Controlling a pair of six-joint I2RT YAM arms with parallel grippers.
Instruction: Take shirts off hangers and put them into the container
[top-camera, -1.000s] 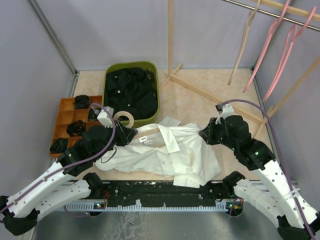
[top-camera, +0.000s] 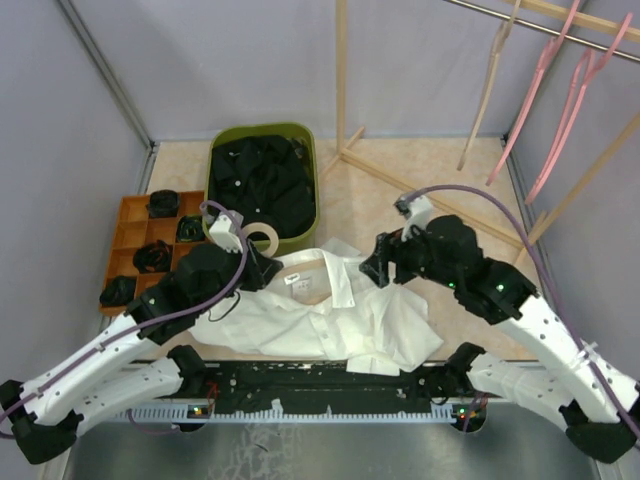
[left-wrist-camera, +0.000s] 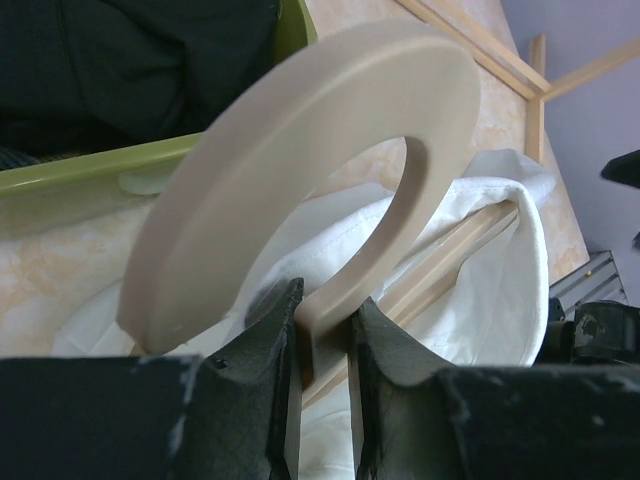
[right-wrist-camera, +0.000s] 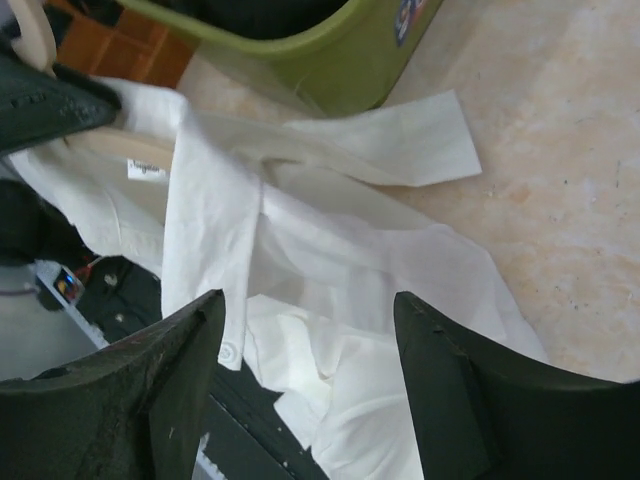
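Observation:
A white shirt (top-camera: 320, 325) lies spread at the table's front with the beige hanger (left-wrist-camera: 330, 180) partly inside it. My left gripper is shut on the hanger near its hook, whose curve rises large in the left wrist view. One hanger arm runs into the shirt's collar and shoulder, so its far end is hidden under cloth. On the right side, my right gripper stands open over the shirt's collar and shoulder area, with no cloth pinched between its fingers.
Behind the left arm stands a green bin (top-camera: 313, 200) of dark clothes. An orange divided tray (top-camera: 122, 240) with dark rolled items is at its left. A wooden rack (top-camera: 430, 200) with pink hangers (top-camera: 540, 85) rises at the right. Bare table (top-camera: 400, 150) lies behind the shirt.
The right gripper has opened and let the shirt's shoulder go. It has since moved left toward the collar. The left gripper keeps its hold, shifting slightly.

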